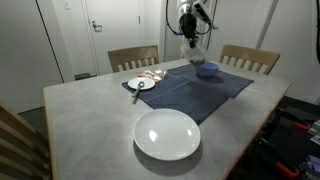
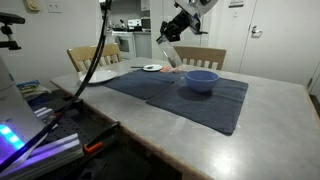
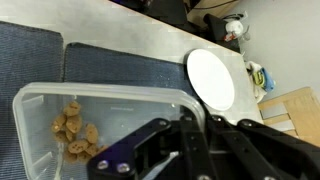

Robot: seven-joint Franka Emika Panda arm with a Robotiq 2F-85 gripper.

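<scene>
A clear plastic container (image 3: 55, 105) with several brown chunks (image 3: 72, 130) inside fills the lower left of the wrist view. My gripper is shut on its rim at the right side. In exterior view 1 the container (image 1: 195, 54) hangs tilted beneath my gripper (image 1: 191, 40), close to the blue bowl (image 1: 207, 70) and above it. Exterior view 2 shows the container (image 2: 170, 52) slanting down toward the bowl (image 2: 202, 82), which stands upright on a dark mat. What lies inside the bowl is hidden.
Dark mats (image 1: 185, 97) cover part of the table. A large white plate (image 1: 167, 134) sits at the near end, and a smaller white plate (image 1: 141, 84) with a utensil lies to the left. Chairs (image 1: 134, 58) stand around the table.
</scene>
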